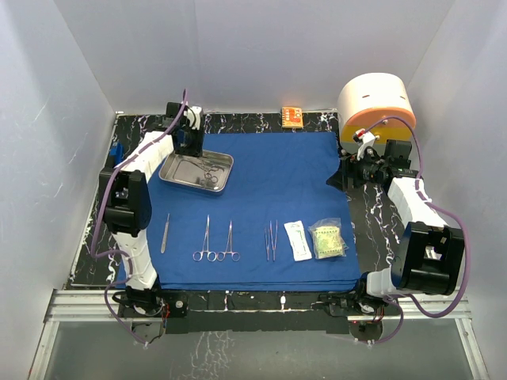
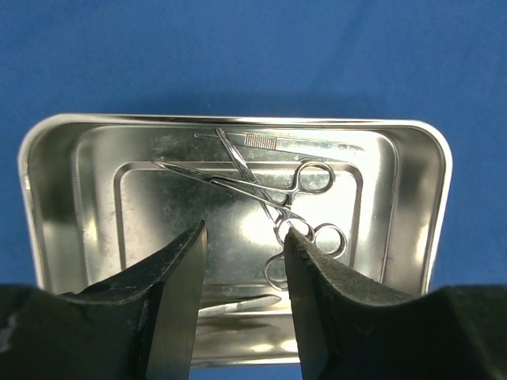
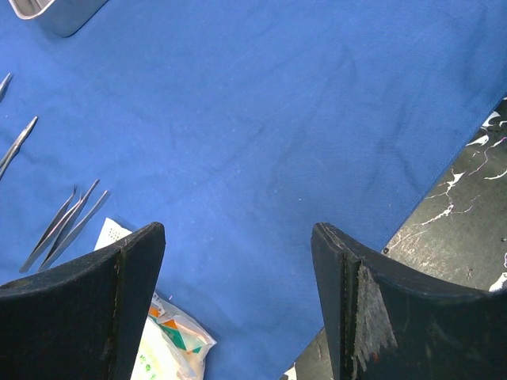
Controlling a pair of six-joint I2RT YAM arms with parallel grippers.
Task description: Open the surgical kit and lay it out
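A steel tray (image 1: 174, 178) on the blue cloth holds crossed ring-handled instruments (image 2: 238, 187), ridged tweezers (image 2: 317, 147) and another instrument (image 2: 238, 307) near its lower edge in the left wrist view. My left gripper is over the tray, part open, nothing visible between its fingertips. My right gripper stands part open at the cloth's right edge, empty. Along the front lie a scalpel handle (image 1: 165, 234), two scissor-like instruments (image 1: 206, 240), tweezers (image 1: 274, 241), a white packet (image 1: 298, 240) and a bagged gauze pack (image 1: 327, 240).
An orange-and-white container (image 1: 372, 99) stands at the back right, with a small orange box (image 1: 291, 116) at the back edge. The middle and back right of the cloth (image 1: 269, 174) are otherwise clear. Pale walls surround the table.
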